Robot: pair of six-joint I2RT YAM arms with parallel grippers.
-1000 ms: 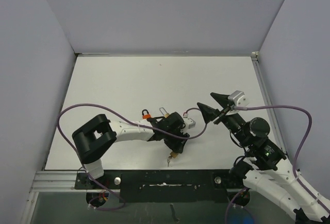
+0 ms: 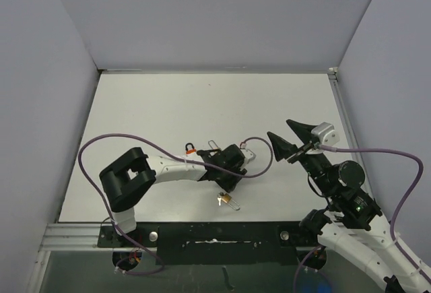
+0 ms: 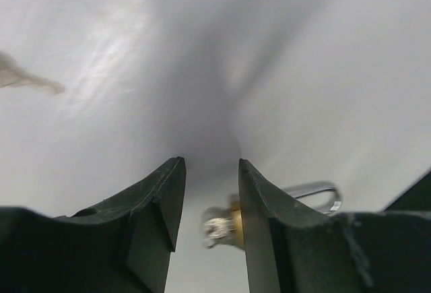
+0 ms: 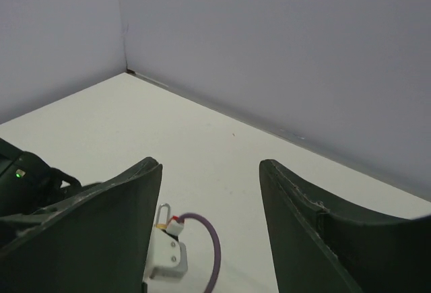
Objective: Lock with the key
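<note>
My left gripper is low over the table near a brass padlock (image 3: 236,222), partly hidden behind its fingers; its fingertips are a little apart, with nothing seen between them. Another brass padlock (image 2: 227,200) lies near the front edge in the top view, with a silvery piece at its left end. A blurred metal piece (image 3: 27,77), key-like, lies at the left of the left wrist view. My right gripper is raised at the right, open and empty, facing across the table toward the left arm.
An orange padlock (image 2: 190,148) and another padlock (image 2: 214,146) lie behind the left arm, partly hidden. The white table (image 2: 141,104) is clear at the back and left. Purple cables arch over both arms.
The left gripper has shifted slightly up and left in the top view, uncovering more of the front padlock. The right gripper has moved slightly right from a second ago.
</note>
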